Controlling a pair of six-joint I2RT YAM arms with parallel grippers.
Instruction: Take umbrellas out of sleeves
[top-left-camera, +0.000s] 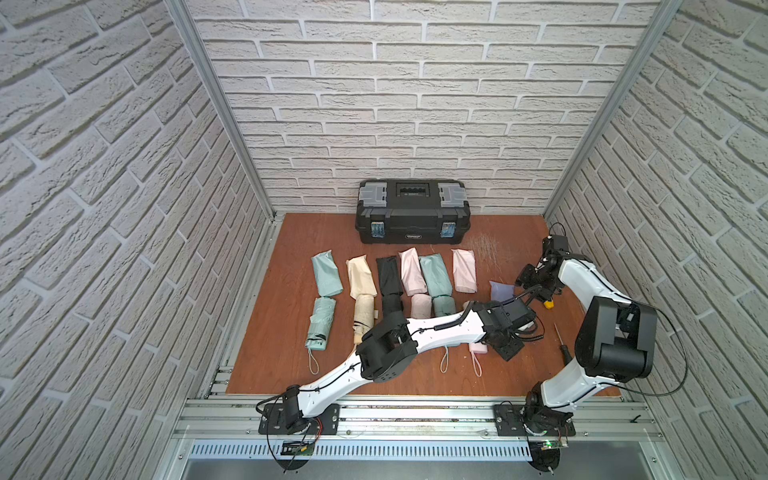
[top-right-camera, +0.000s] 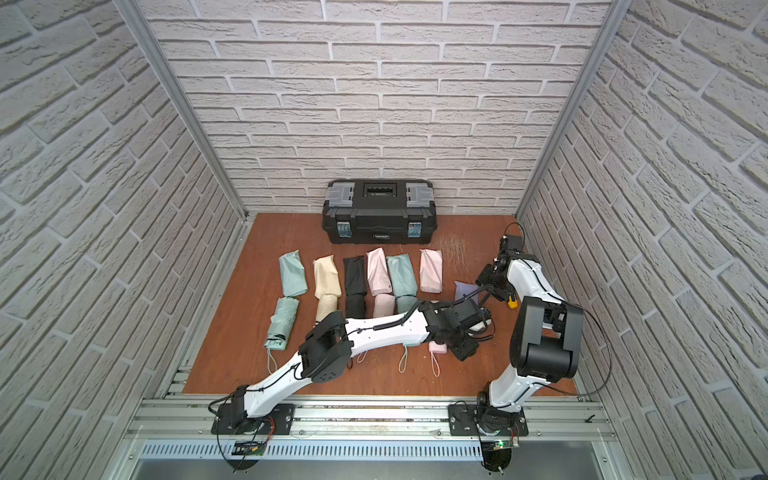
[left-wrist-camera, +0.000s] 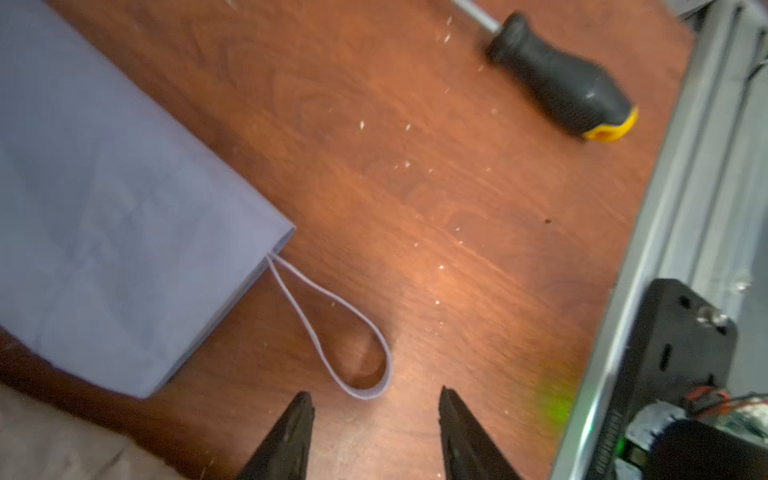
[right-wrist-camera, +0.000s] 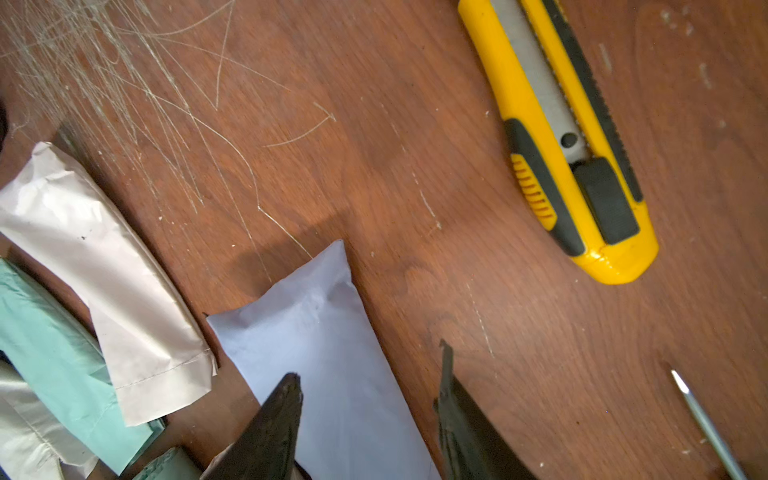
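A lavender sleeve (left-wrist-camera: 136, 240) lies at the right of the row, a cord loop (left-wrist-camera: 364, 392) hanging from its end. My left gripper is part open just beside that loop, nothing visible between its fingers. My right gripper is open over the upper part of the sleeve. In the top views, pale, mint and black sleeves (top-left-camera: 389, 272) lie flat behind rolled umbrellas (top-left-camera: 320, 324) with wrist loops, partly hidden by my left arm.
A black toolbox (top-left-camera: 412, 212) stands at the back. A yellow utility knife (right-wrist-camera: 560, 144) and a screwdriver (left-wrist-camera: 560, 80) lie on the right. The metal frame (left-wrist-camera: 640, 240) borders the front edge. The table's far left edge is clear.
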